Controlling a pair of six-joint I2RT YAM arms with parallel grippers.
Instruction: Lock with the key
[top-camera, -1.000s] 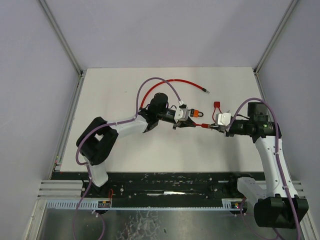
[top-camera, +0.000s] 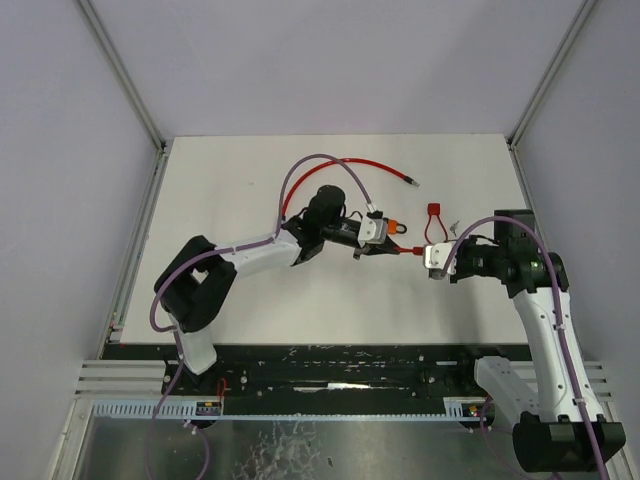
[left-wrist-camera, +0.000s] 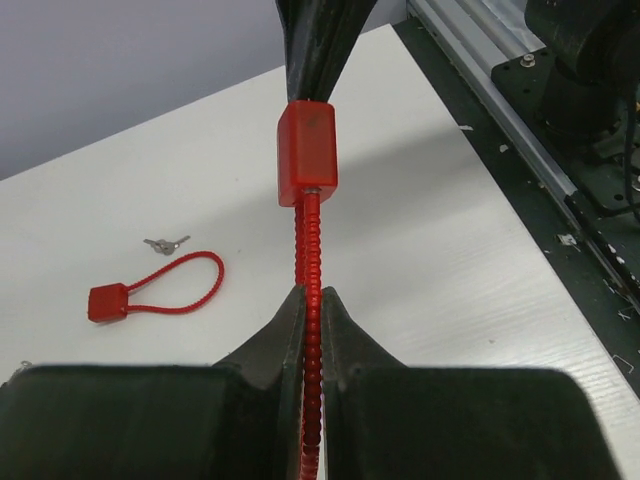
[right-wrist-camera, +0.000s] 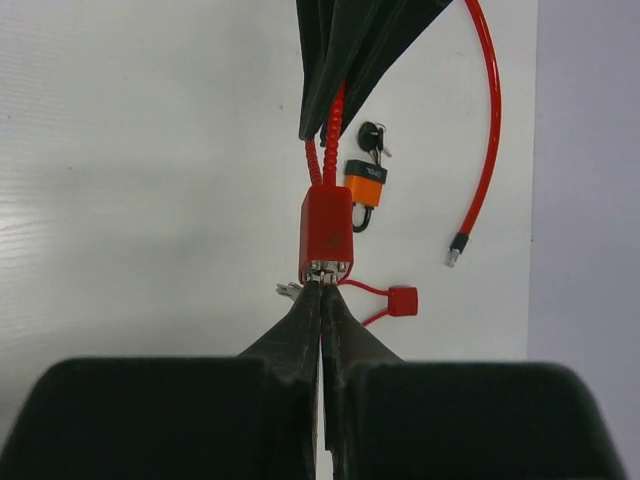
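A red cable lock (left-wrist-camera: 306, 150) is held up between the arms; in the top view its red cord (top-camera: 405, 250) spans from left to right. My left gripper is shut on the cord, which runs through its fingertips. My right gripper is shut, its tips at the keyhole end of the lock body (right-wrist-camera: 326, 225); whether a key is between them is too small to tell. A second red cable lock (left-wrist-camera: 107, 303) with a looped cord lies on the table, with keys (left-wrist-camera: 166, 244) beside it.
An orange padlock (right-wrist-camera: 365, 185) with black keys lies beyond the held lock. A long red cable (top-camera: 360, 160) curves across the back of the white table (top-camera: 220, 180). The front middle of the table is clear.
My right arm has shifted slightly toward the front, and its wrist looks turned. The left arm and held lock have moved very slightly.
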